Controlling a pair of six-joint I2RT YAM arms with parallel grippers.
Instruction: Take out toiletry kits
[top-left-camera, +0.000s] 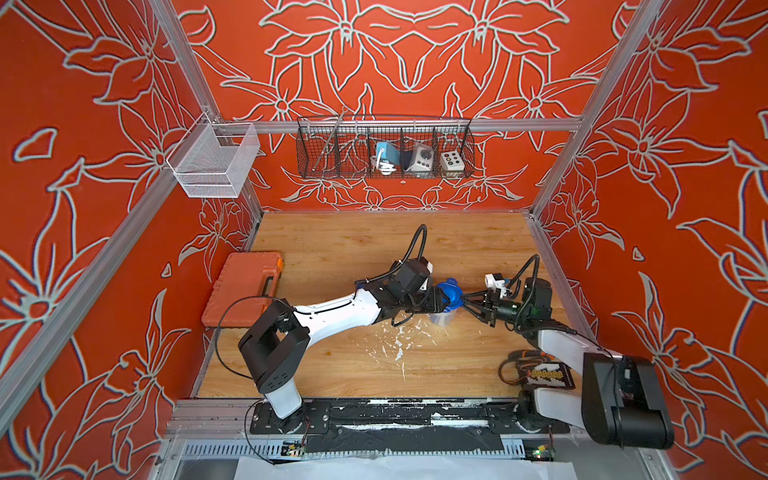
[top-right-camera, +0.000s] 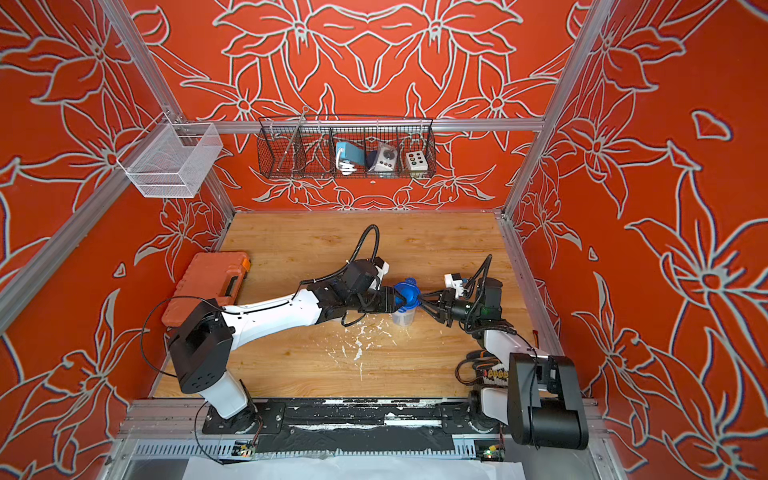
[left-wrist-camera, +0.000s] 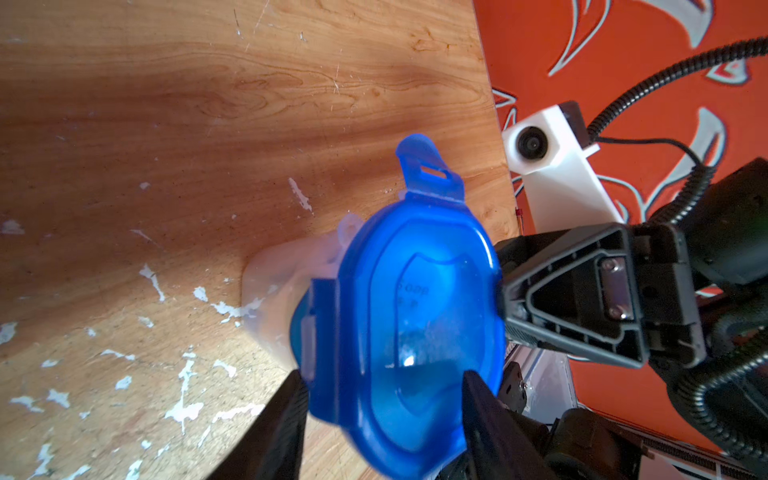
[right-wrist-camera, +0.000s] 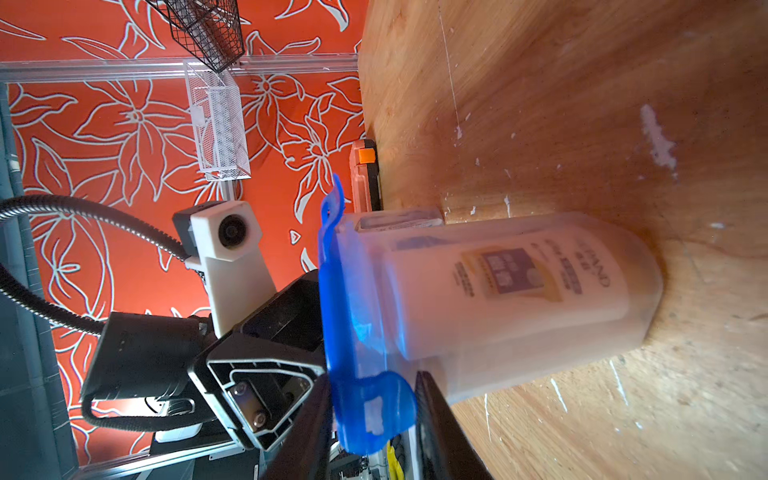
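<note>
A frosted toiletry kit box (right-wrist-camera: 512, 304) with a blue lid (left-wrist-camera: 416, 320) is at the middle of the table, a white labelled bottle showing through its wall. My left gripper is at the lid's side in the left wrist view, fingers apart around its lower part; whether they touch it is unclear. My right gripper is shut on the blue lid from the other side, its fingertips at the lid's tab in the right wrist view.
An orange case (top-left-camera: 236, 300) lies at the left, a tool pouch (top-left-camera: 544, 372) at the front right. A black wire basket (top-left-camera: 356, 152) with items and a white mesh basket (top-left-camera: 216, 168) hang on the walls. The back of the table is clear.
</note>
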